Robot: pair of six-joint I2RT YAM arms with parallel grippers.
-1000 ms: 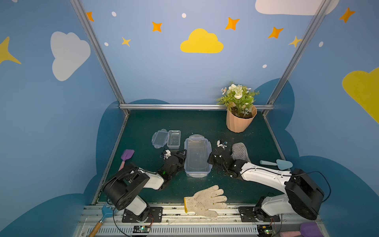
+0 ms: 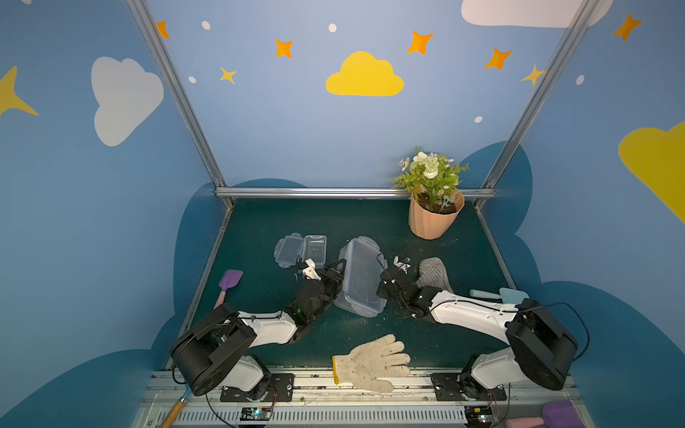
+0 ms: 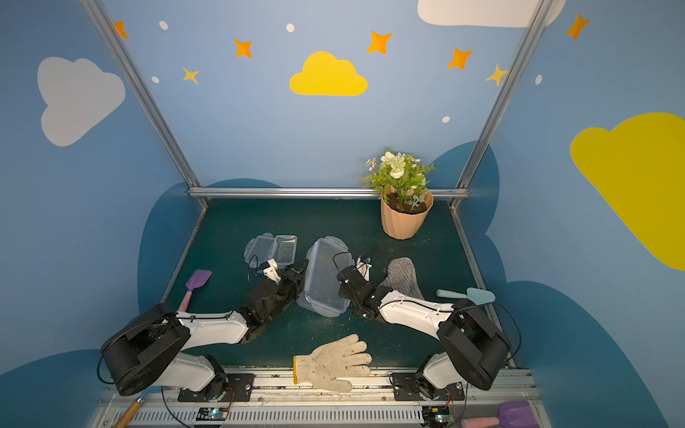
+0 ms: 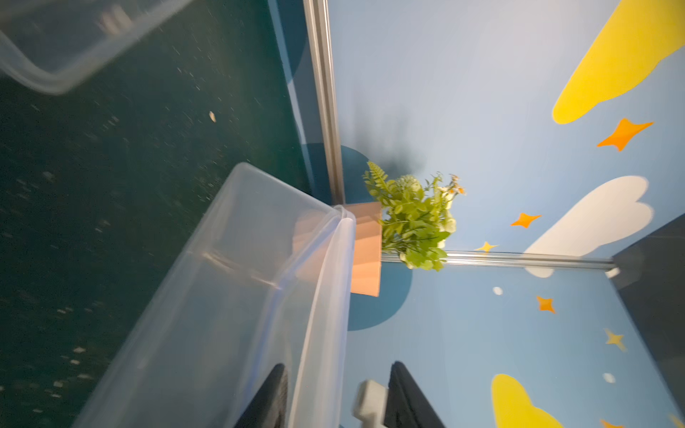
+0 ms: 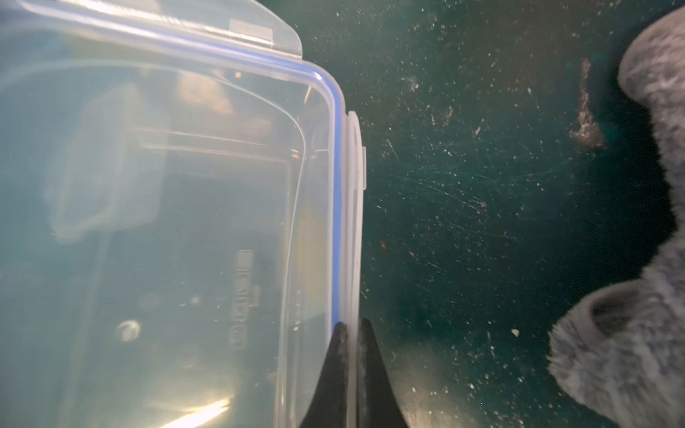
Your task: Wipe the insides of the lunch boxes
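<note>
The large clear lunch box [image 2: 361, 274] is tilted between my two arms, its left outer wall showing in the top views. In the right wrist view, my right gripper is shut on a thin side flap [image 5: 355, 214] of this box. At the opposite side, my left gripper stands part open, with the box's edge [image 4: 314, 356] running down between its fingers; no grip on it shows. A small clear lunch box [image 2: 314, 249] rests behind the left gripper, its lid [image 2: 289, 250] to the left. A grey fluffy mitt [image 5: 663, 178] lies right of the right gripper.
A potted plant [image 2: 431, 214] stands at the back right. Along the front lies a cream glove [image 2: 371, 363]. A purple spatula [image 2: 229, 278] is at the left, a pale blue one [image 2: 512, 296] at the right. The back-left corner of the floor [image 2: 260, 214] is free.
The large box lay flat, shifted slightly right, and is now tilted. My left gripper has moved right and slightly back, its arm swinging outward. The right gripper has barely moved.
</note>
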